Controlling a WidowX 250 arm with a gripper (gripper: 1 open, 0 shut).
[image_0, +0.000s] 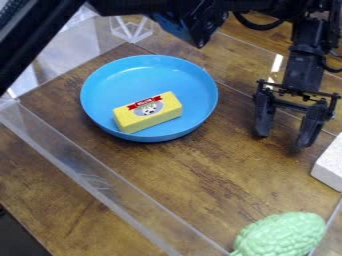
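Observation:
A blue plate (187, 95) lies left of centre on the wooden table, holding a yellow box with a red label (147, 112). My black gripper (286, 132) hangs low at the right, beside the plate and apart from it. Its two fingers stand apart and open, with no object visible between them.
A white block (330, 163) sits at the right edge, near the gripper. A green bumpy object (277, 235) lies at the bottom right. Clear strips (114, 200) run along the table's left side. The wood below the plate is clear.

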